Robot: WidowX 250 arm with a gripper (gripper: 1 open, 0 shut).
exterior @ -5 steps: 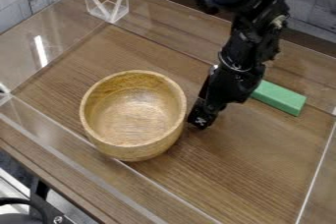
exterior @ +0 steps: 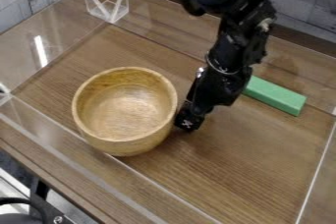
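The black robot gripper (exterior: 197,108) hangs low over the wooden table, its fingertips down beside the right side of a wooden bowl (exterior: 125,110), very close to or touching its rim. It is open; the dark fingers make it hard to see what lies between them. A green block (exterior: 274,94) lies on the table to the right, behind the arm.
A clear plastic holder (exterior: 108,2) stands at the back left. The table (exterior: 223,169) is bare at the front right and left of centre toward the back. Its edge runs along the lower left.
The bowl has shifted a little to the left, and the gripper has moved slightly the same way, staying beside its right rim. The green block looks unmoved.
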